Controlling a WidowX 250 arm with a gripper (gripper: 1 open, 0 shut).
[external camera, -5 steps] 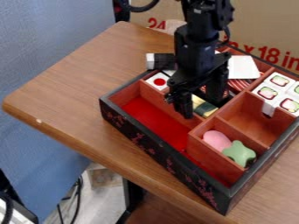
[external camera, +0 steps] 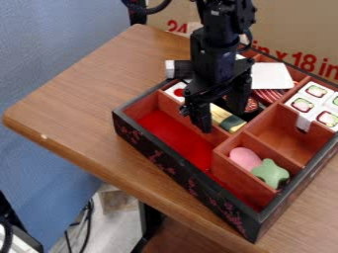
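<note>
The black gripper reaches down from the top centre into the bento-style box, over its middle, just above a yellow piece. Its fingers hide part of what lies beneath, and whether they hold anything is unclear. A white piece with a red dot lies behind it at the left.
The box's front left compartment is bare red. A pink piece and green star share the front right compartment; sushi-like pieces fill the back right. The wooden table is clear at left; cardboard stands behind.
The gripper has shifted very slightly at the middle of the box; the pieces around it look unchanged.
</note>
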